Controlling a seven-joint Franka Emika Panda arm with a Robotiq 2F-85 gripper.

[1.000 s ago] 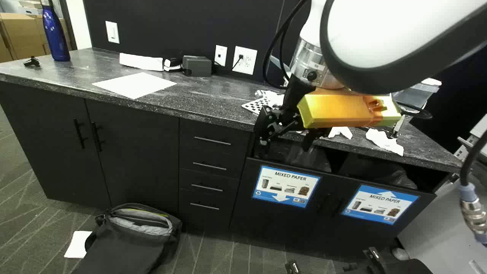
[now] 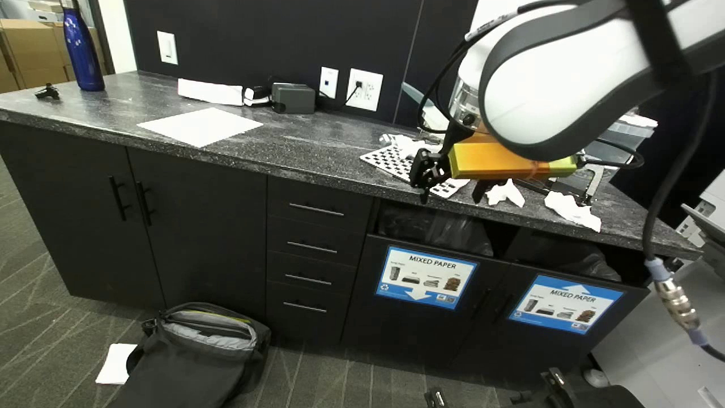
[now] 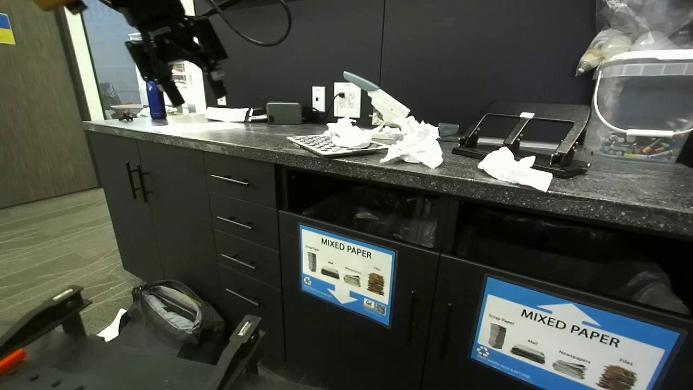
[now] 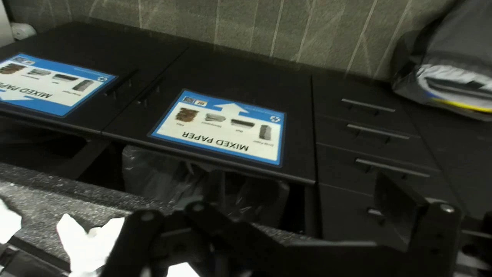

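Observation:
My gripper (image 3: 196,95) stands open with nothing between its fingers, raised above counter height in exterior view 2. Its fingers spread wide across the bottom of the wrist view, one finger (image 4: 399,207) at the right. Several crumpled white papers lie on the dark counter (image 3: 455,179): one paper (image 3: 349,134) on the checkered board (image 3: 318,144), another paper (image 3: 416,144) beside it, and a third paper (image 3: 513,168) by the black stand (image 3: 520,130). From exterior view 1 the arm and gripper partly cover the board and papers.
Below the counter, two cabinet fronts carry MIXED PAPER signs (image 2: 426,277), with an open bin slot (image 2: 435,228) above them. A flat white sheet (image 2: 200,126) and a blue bottle (image 2: 81,51) occupy the left counter. A clear bucket (image 3: 643,110) stands right. A bag (image 2: 204,353) lies on the floor.
My gripper has moved back and somewhat right in exterior view 1, toward the counter. The papers and other objects stay where they were.

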